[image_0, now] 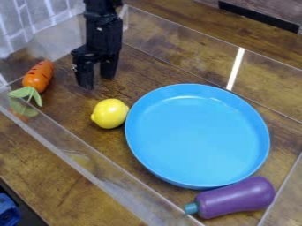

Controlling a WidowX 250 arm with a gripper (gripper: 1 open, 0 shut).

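My black gripper [94, 71] reaches down from the top left over the wooden surface, open, with nothing seen between its fingers. An orange carrot [38, 77] with green leaves lies to its left. A yellow lemon [109, 113] rests in front of the gripper, apart from it. A large blue plate [197, 134] takes up the right of centre. A purple eggplant [234, 198] is at the bottom right, beside the plate.
Clear walls or edges run along the left side. A white strip [235, 69] lies at the right. Bare wood stretches behind the plate, and a blue object [6, 210] sits at the lower left corner.
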